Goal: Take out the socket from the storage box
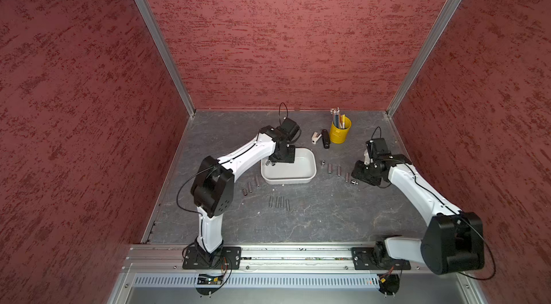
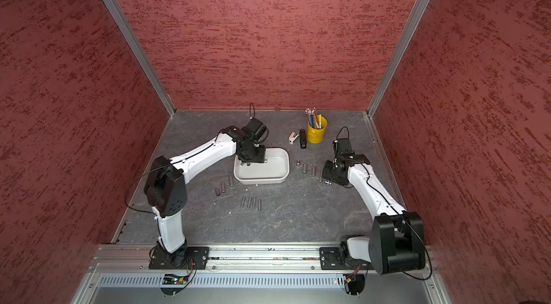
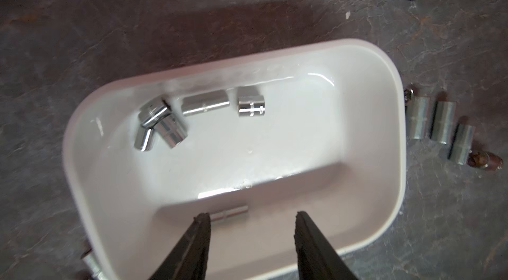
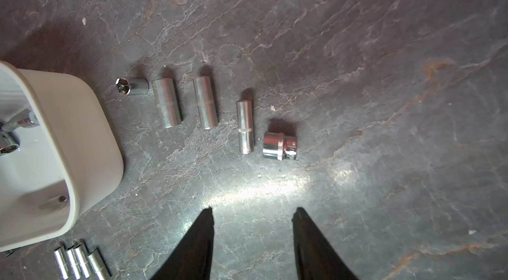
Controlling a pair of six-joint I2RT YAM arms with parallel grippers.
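Observation:
The white storage box (image 3: 370,121) holds several chrome sockets (image 3: 251,104) along its back and left, plus a long socket (image 3: 228,213) by the front wall. Over it hangs my left gripper, open and empty, its fingers apart above the front part of the box. My right gripper is above the table right of the box, fingers apart with nothing between. A short socket (image 4: 280,146) and several long sockets (image 4: 166,102) lie just beyond it on the table.
More sockets (image 4: 82,258) lie before and left of the box. Behind stand a yellow pencil cup (image 1: 339,131), a white stapler (image 1: 315,137) and a black object (image 1: 325,138). The table's right front is clear.

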